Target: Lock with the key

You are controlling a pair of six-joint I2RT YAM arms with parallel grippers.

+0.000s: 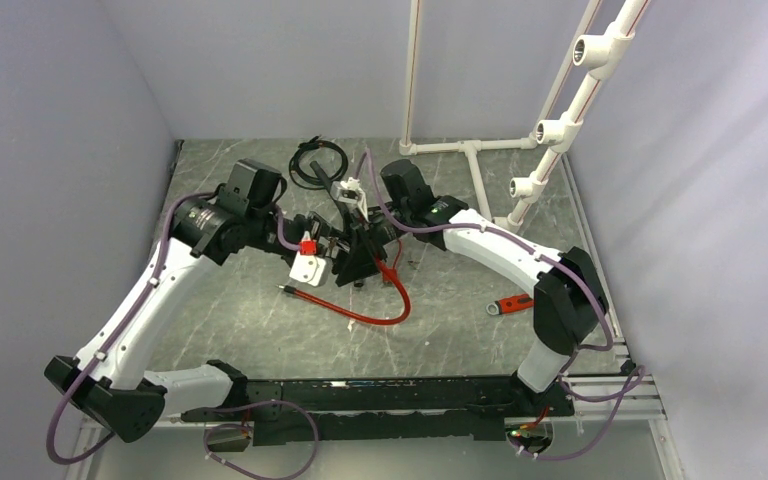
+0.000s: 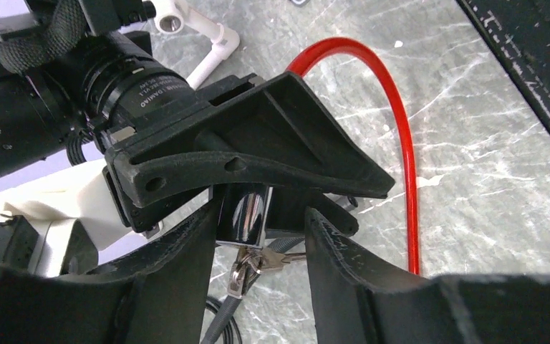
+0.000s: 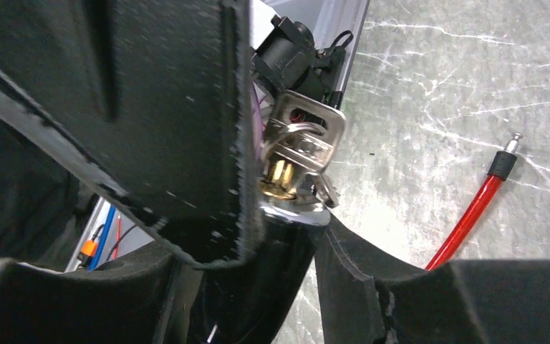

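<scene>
A red cable lock lies on the grey table, its metal-tipped end [image 3: 517, 137] lying free. In the right wrist view the black lock body [image 3: 261, 279] is between the fingers of my right gripper, which is shut on it. Keys [image 3: 304, 136] on a ring stand at the brass core [image 3: 279, 178]. My left gripper is part open, its fingers [image 2: 179, 265] to either side of the lock's shiny end [image 2: 245, 215] and the keys [image 2: 272, 259] as seen from the left wrist. Whether they touch the keys I cannot tell. In the top view both grippers meet, hiding the keys.
A dark tube [image 1: 325, 182] runs out behind the grippers. Behind it lies a coiled black cable [image 1: 300, 165]. A red tool [image 1: 512, 304] rests at right, and white pipes [image 1: 475, 145] frame the back right. The table's front is mostly clear.
</scene>
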